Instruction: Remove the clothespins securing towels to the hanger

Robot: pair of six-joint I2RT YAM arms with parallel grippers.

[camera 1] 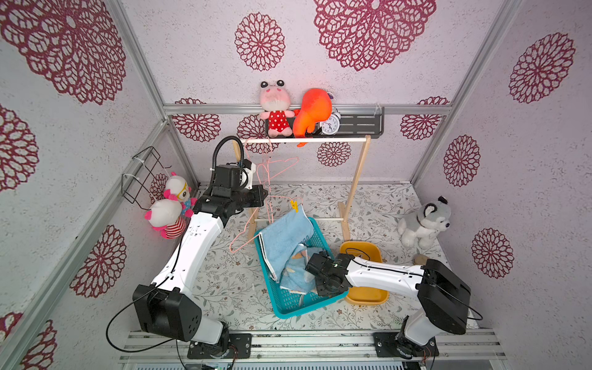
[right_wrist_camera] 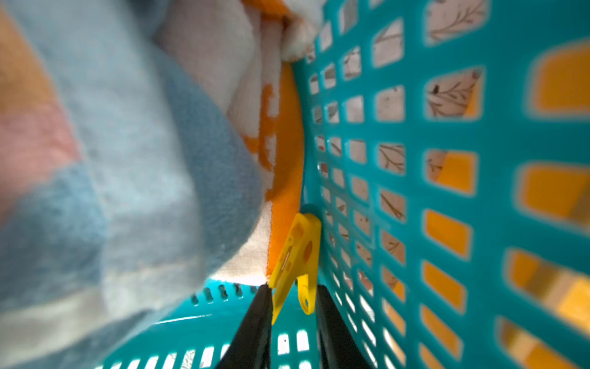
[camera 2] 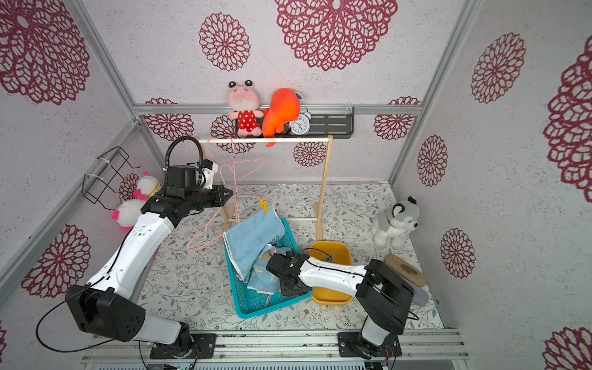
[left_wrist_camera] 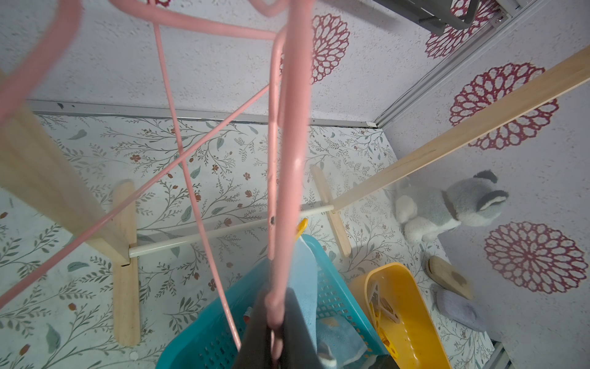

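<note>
A yellow clothespin [right_wrist_camera: 297, 257] lies low in the teal basket, against its wall and the edge of a towel. My right gripper points down into the basket and stands open, its fingertips on either side of the clothespin's near end, with no grip showing. Higher up, a second yellow clothespin [camera 1: 294, 205] sits at the top corner of the light blue towel [camera 1: 285, 237], by the pink hanger [camera 1: 241, 242]. My left gripper is shut on a pink hanger bar [left_wrist_camera: 291, 184] beneath the rack's rod.
The teal basket [camera 1: 289, 313] holds crumpled towels [camera 1: 296, 278]. Beside it stands a yellow bin [camera 1: 376, 293] with small items inside. The wooden rack [camera 1: 354, 185] rises behind, another pink hanger [camera 1: 285, 167] on its rod. Floor right of the rack is clear up to the husky toy [camera 1: 425, 223].
</note>
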